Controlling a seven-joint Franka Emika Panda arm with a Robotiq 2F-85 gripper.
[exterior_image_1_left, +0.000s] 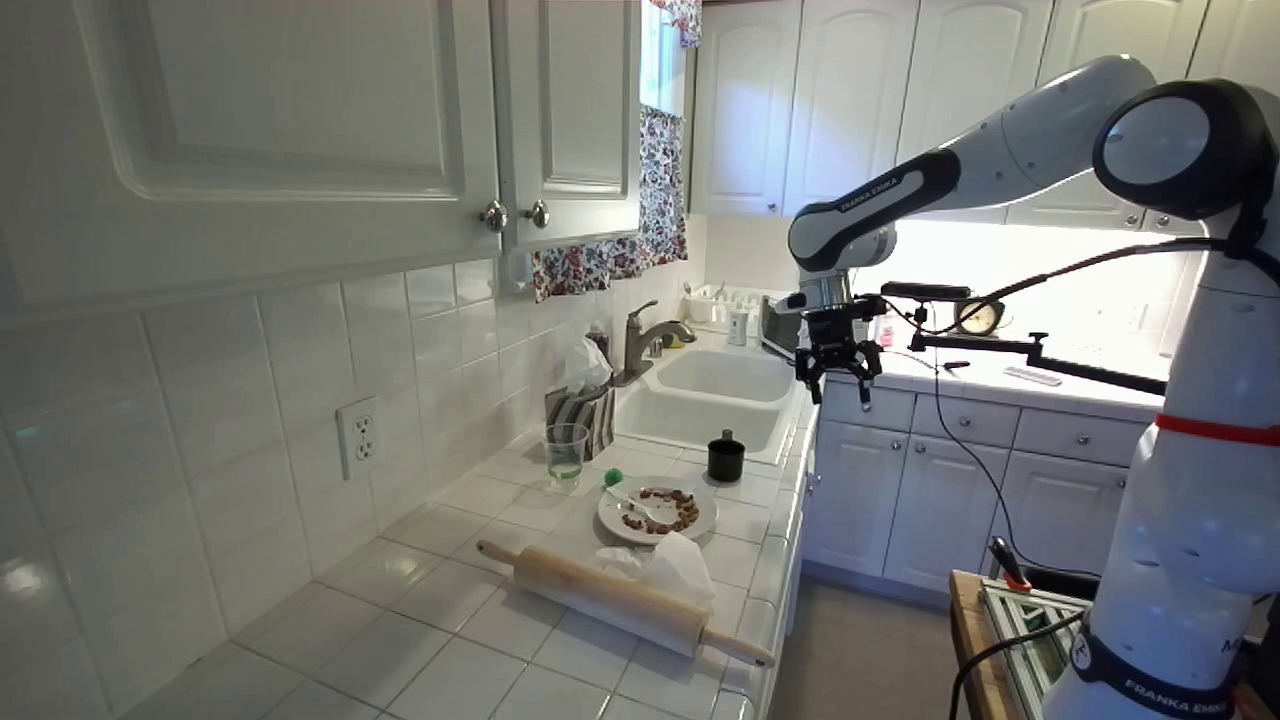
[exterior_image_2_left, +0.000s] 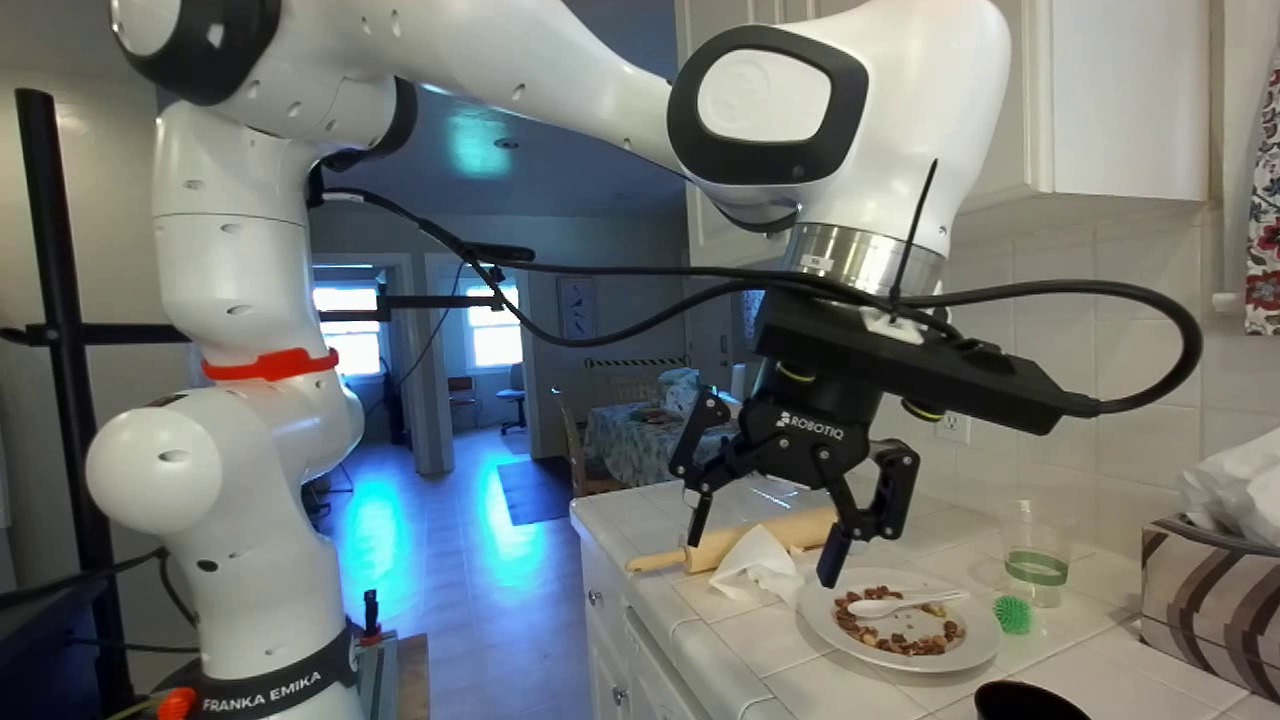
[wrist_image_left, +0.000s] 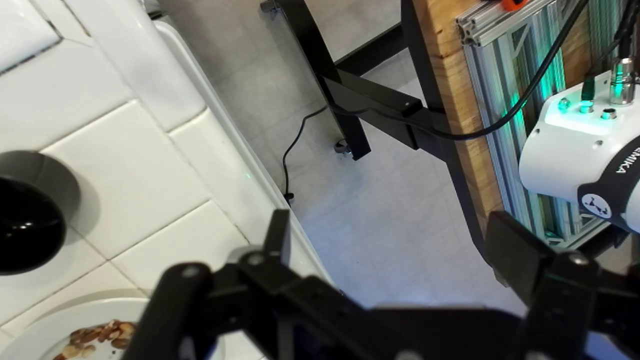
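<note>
My gripper hangs open in the air past the counter's front edge, pointing down, nothing between its fingers. In the wrist view the gap between its fingers lies over the floor and counter edge. On the counter, a white plate holds brown nut-like pieces and a white spoon. Behind the plate's edge sits a small green spiky ball. A black cup stands between plate and sink, apart from my gripper. Crumpled white tissue lies beside a wooden rolling pin.
A clear cup with a green band stands near the striped tissue box. The white sink lies beyond. Counter tiles left of the rolling pin are bare. A cable crosses the robot's wooden stand.
</note>
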